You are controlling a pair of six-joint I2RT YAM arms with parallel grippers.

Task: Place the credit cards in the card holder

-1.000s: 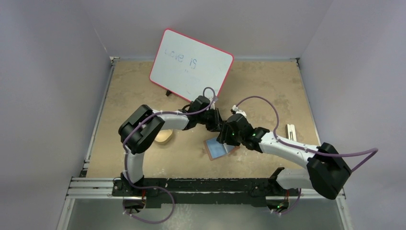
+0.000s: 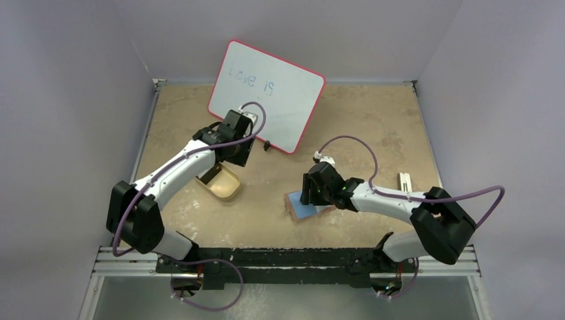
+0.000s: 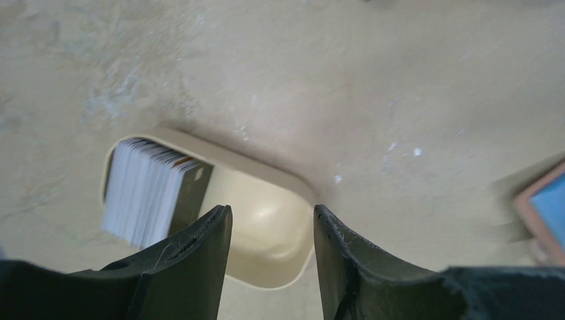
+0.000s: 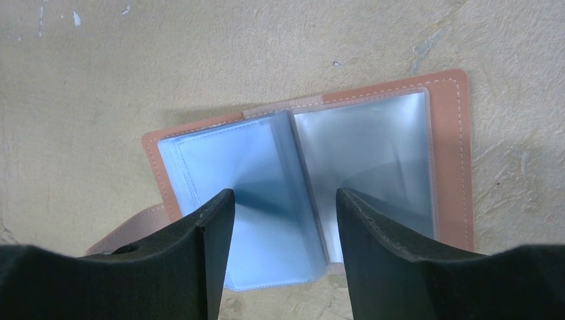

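Observation:
A row of white cards [image 3: 141, 190] stands on edge at one end of the cream tray [image 3: 263, 217], with a dark card [image 3: 191, 198] on the inner side. Above that tray hangs my left gripper, its fingers apart and nothing between them. The card holder [image 4: 460, 160] lies spread on the table, brown-edged with clear pockets; a blue flap [image 4: 243, 193] covers its left part. Over the holder, my right gripper is open, one finger above the blue flap and the other over the clear pocket. In the top view, the arm hides part of the holder.
A red-framed whiteboard [image 2: 266, 93] takes up the back of the table. Two light sticks [image 2: 405, 182] lie at the far right. Bare tabletop [image 2: 266, 183] separates the tray from the holder.
My left gripper has swung left, away from the holder and over toward the cream tray. The right gripper has shifted only slightly left and stays above the holder.

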